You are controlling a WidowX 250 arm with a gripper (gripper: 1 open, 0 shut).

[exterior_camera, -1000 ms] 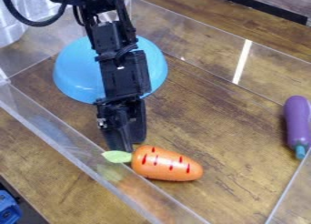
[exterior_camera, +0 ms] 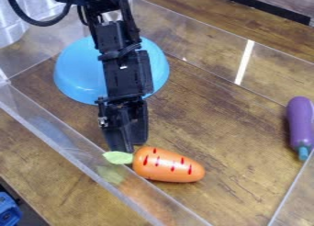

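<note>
An orange toy carrot [exterior_camera: 170, 166] with red marks and a pale green top lies on the wooden floor at the lower middle. My black gripper [exterior_camera: 123, 136] hangs just above and behind the carrot's green top. Whether it is open or shut is hard to see. A blue bowl [exterior_camera: 81, 76] sits behind the arm at the upper left, partly hidden by it.
A purple toy eggplant [exterior_camera: 300, 125] lies at the right edge. Clear walls border the floor on the left and bottom right. A blue object [exterior_camera: 7, 211] sits outside at the lower left. The middle right of the floor is clear.
</note>
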